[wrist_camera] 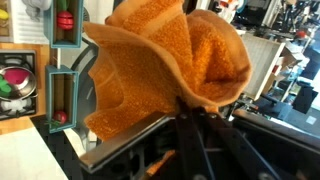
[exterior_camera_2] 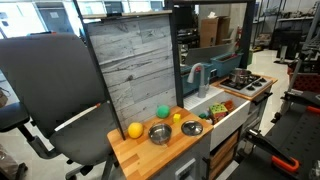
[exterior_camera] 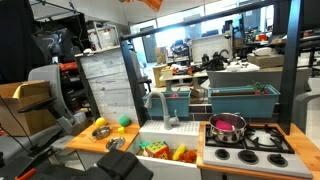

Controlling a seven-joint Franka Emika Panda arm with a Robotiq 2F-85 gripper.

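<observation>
An orange cloth (wrist_camera: 165,60) fills the middle of the wrist view, bunched and folded. My gripper is shut on it, its dark fingers (wrist_camera: 125,138) gripping the lower part, while most of the cloth spreads out beyond them. In exterior view 1 only the bottom tip of the cloth (exterior_camera: 150,4) shows, high up at the top edge over the bench; the gripper itself is out of that picture. Exterior view 2 does not show the cloth.
Below are a faucet (exterior_camera: 157,104), a white sink basin of colourful items (exterior_camera: 168,152), and a pot (exterior_camera: 227,127) on the stove (exterior_camera: 255,152). A dark frame bar (exterior_camera: 205,19) runs across near the top. Lids and small fruit lie on the left counter (exterior_camera_2: 150,152).
</observation>
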